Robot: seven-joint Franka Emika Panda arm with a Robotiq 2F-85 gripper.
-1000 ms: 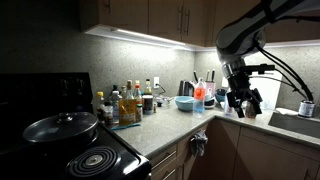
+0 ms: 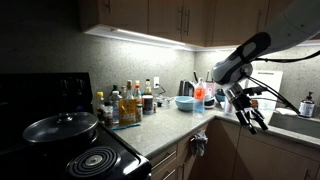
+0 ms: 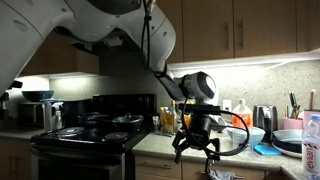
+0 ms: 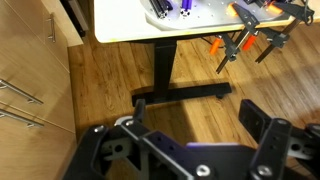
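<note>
My gripper (image 2: pixel 254 125) hangs in front of the lower cabinets at the right, below the counter's edge. Its fingers are spread in exterior view 2, where the gripper (image 3: pixel 196 156) stands open before the drawers with nothing seen between its fingers. Looking down, the wrist view shows brown wooden floor (image 4: pixel 215 65) below dark gripper parts along the bottom edge. A light tabletop (image 4: pixel 125 27) on a black pedestal (image 4: pixel 163 70) appears at the top of that view, with small tools on it.
The counter (image 2: pixel 170 130) carries several bottles (image 2: pixel 128 107), a blue bowl (image 2: pixel 184 103) and a clear spray bottle (image 2: pixel 199 98). A dark pan (image 2: pixel 60 128) rests on the stove. From a drawer front hangs a cloth (image 2: pixel 199 144). A soap bottle (image 2: pixel 307 105) stands near the sink.
The arm has come down and slightly to the right in exterior view 1. The counter items have not moved.
</note>
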